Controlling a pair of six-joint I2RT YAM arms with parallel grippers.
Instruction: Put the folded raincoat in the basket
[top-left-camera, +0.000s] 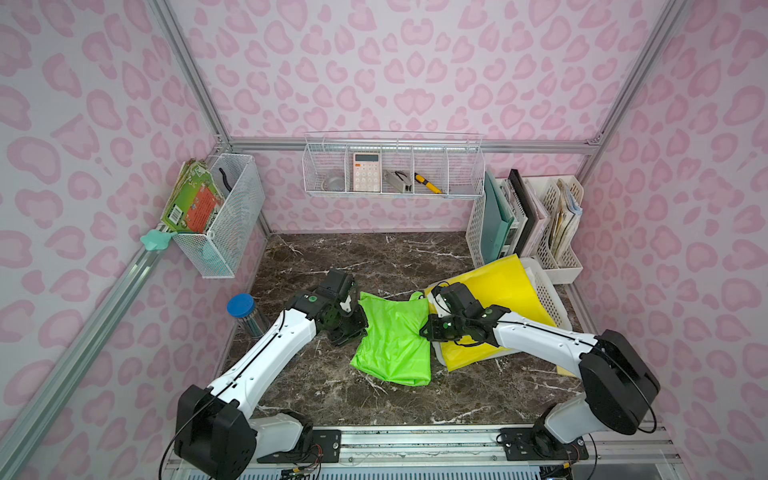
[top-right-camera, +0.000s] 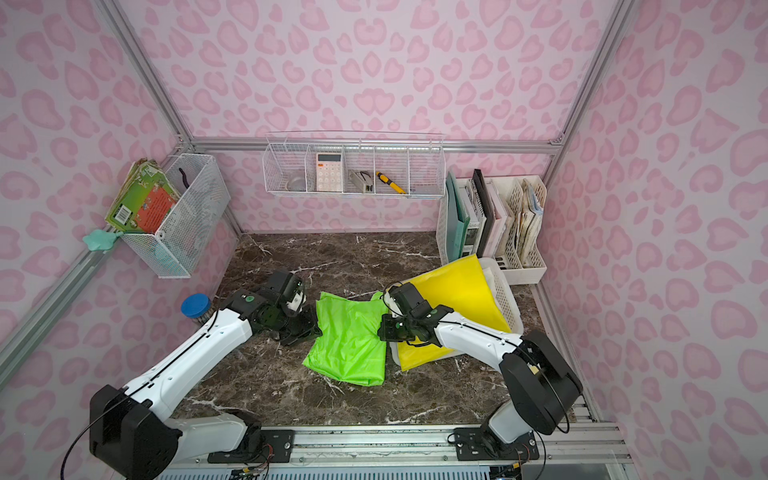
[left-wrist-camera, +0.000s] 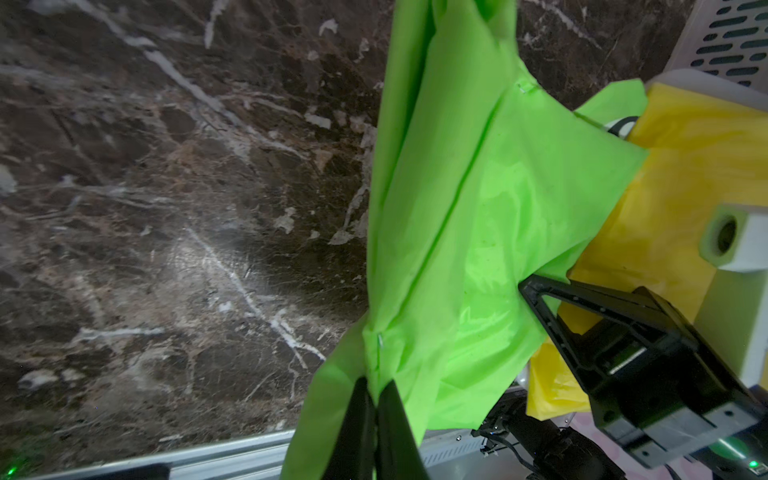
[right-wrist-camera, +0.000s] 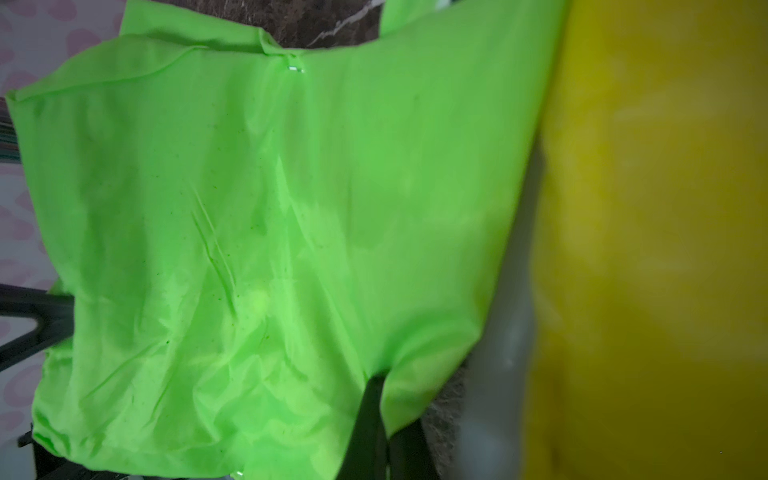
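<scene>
A folded green raincoat (top-left-camera: 392, 340) (top-right-camera: 346, 340) is pinched at its two sides by my grippers. My left gripper (top-left-camera: 358, 326) is shut on its left edge, the cloth bunched into a long fold in the left wrist view. My right gripper (top-left-camera: 428, 328) is shut on its right edge. Just right of it a white basket (top-left-camera: 552, 296) (top-right-camera: 504, 296) carries a yellow folded item (top-left-camera: 504, 296), which drapes over the basket's front-left side.
A blue-lidded jar (top-left-camera: 241, 305) stands at the left. File holders (top-left-camera: 564, 260) fill the back right. A wire shelf (top-left-camera: 320, 184) and a wire basket (top-left-camera: 232, 248) hang on the walls. The table's back middle (top-left-camera: 360, 256) is clear.
</scene>
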